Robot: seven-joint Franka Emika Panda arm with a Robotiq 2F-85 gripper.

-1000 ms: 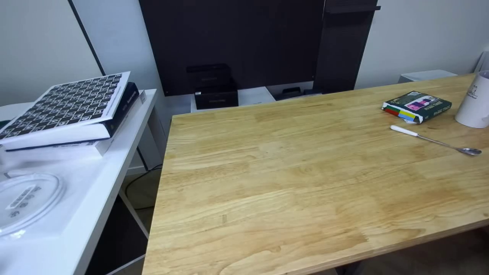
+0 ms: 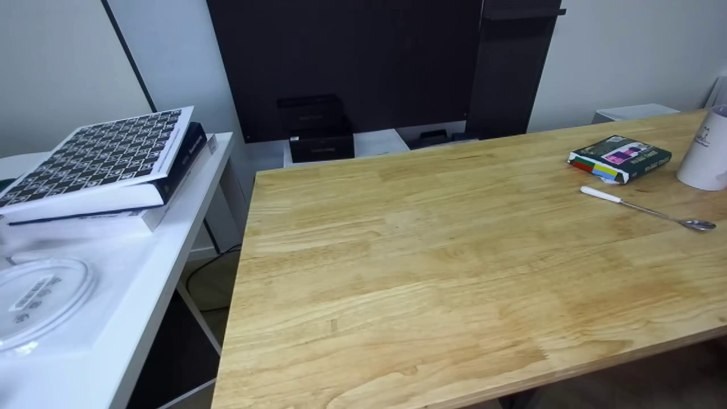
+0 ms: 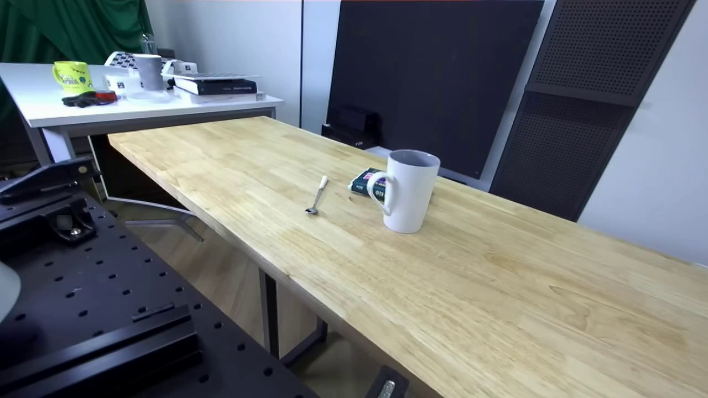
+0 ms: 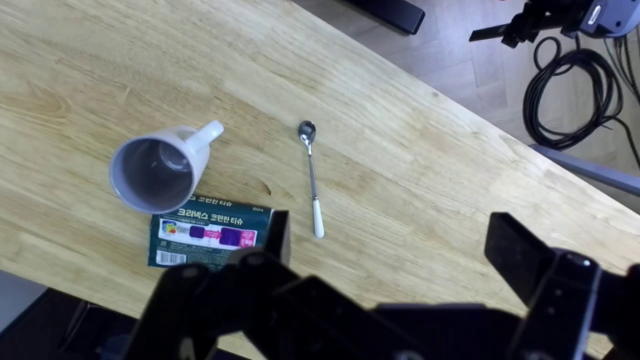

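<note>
Seen from above in the wrist view, my gripper is wide open over the table, its two black fingers far apart and nothing held between them. A spoon with a white handle [image 4: 318,217] and a metal bowl lies flat on the wood, its handle nearer the left finger. To the left stands a tall white mug [image 4: 160,170], upright, handle toward the spoon side. Beside the mug lies a flat dark green tissue pack [image 4: 207,231], its edge partly behind my left finger. Exterior view 2 shows the mug [image 3: 412,192] in front of the pack [image 3: 362,182].
The wooden table [image 2: 422,272] is bare across its left part. A white side table [image 2: 129,286] with stacked books [image 2: 109,157] stands to its left. Black coiled cables [image 4: 567,99] lie on the floor past the table edge.
</note>
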